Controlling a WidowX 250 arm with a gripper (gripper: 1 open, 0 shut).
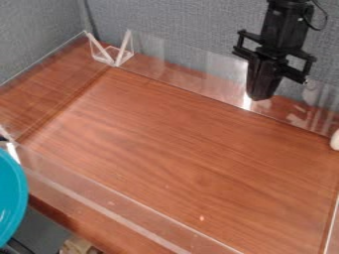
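My black gripper (pixel 261 87) hangs over the back right of the wooden table (pixel 172 149), in front of the clear back panel. It points downward and is shut, with nothing visible between its fingers.
A clear plastic corner piece is at the back left. A teal round object (pixel 10 198) sits at the lower left, outside the clear front wall. A white object (pixel 334 140) shows at the right edge. The middle of the table is clear.
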